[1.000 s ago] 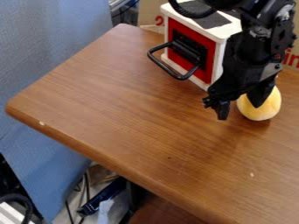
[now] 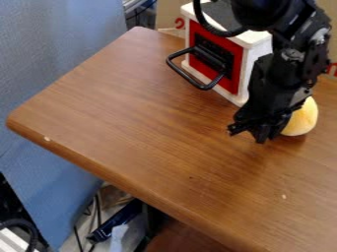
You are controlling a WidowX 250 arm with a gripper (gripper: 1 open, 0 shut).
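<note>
My black gripper [image 2: 251, 128] hangs low over the wooden table [image 2: 145, 138] on the right, pointing down, just left of a pale yellow round object [image 2: 302, 117] that is partly hidden behind it. The fingertips are dark and small, so whether they are open or shut is unclear. A red and white box [image 2: 208, 61] with a black handle stands behind the gripper.
The left and front of the table are clear. A blue surface [image 2: 59, 69] runs along the table's left side, and cables and other items lie on the floor below. Cardboard shows at the back.
My gripper has shifted slightly down toward the front of the table, covering more of the yellow object's left side. The box and table look the same.
</note>
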